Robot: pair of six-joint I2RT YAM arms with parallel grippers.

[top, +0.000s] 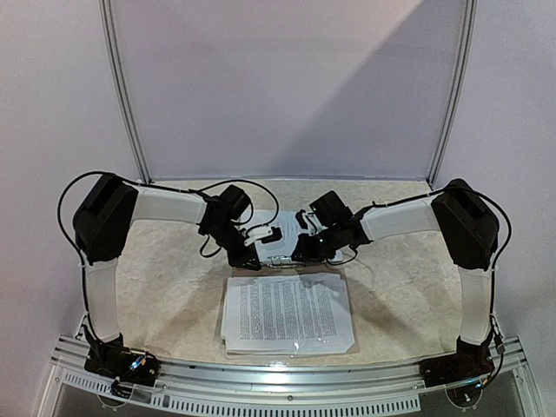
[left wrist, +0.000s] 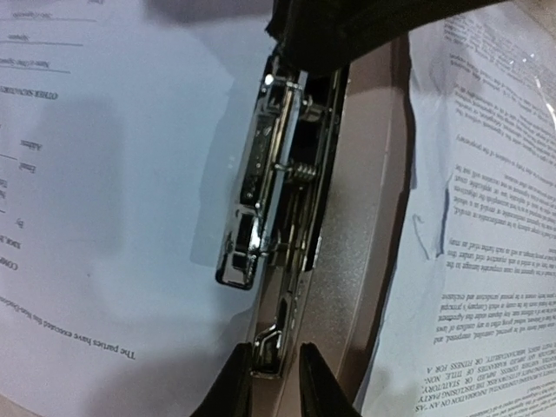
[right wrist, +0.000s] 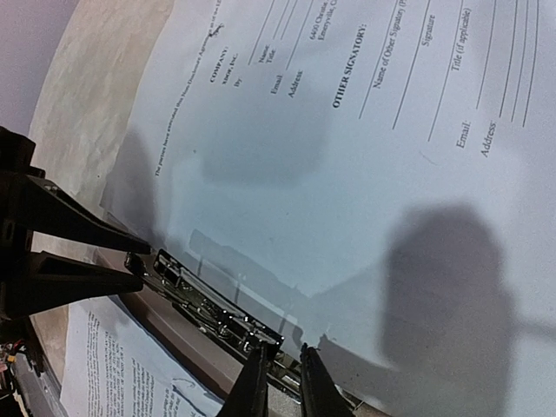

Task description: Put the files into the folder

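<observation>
The folder shows as a brownish strip beside its long metal clip, whose wire frame stands up from the base. Printed pages lie behind the clip; another stack of printed files lies in front of it. My right gripper is shut on the clip's bar near one end. At the other end, my left gripper has its fingers apart, with the clip's end tab between or just beyond the tips. Whether they touch it I cannot tell.
Both grippers work close together over the clip, the left one's fingers reaching in from the side. Bare table lies free left and right of the papers. A metal rail runs along the front edge.
</observation>
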